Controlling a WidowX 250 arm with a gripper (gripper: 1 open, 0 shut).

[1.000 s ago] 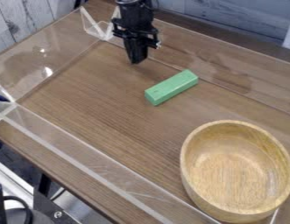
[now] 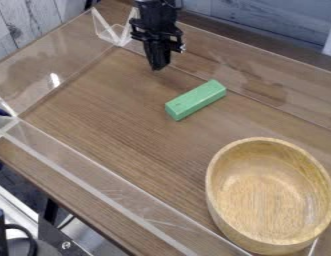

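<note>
The dark robot gripper [image 2: 158,55] hangs over the wooden table at the top centre of the view, small and dark; whether its fingers are apart is too small to tell. A green block [image 2: 196,99] lies on the table below and to the right of it. A large round tan bowl [image 2: 268,190] sits at the lower right.
The wooden table [image 2: 114,140] is clear at centre and left. Clear plastic side walls run along the left edge and near the gripper. Dark cables show at the lower left corner.
</note>
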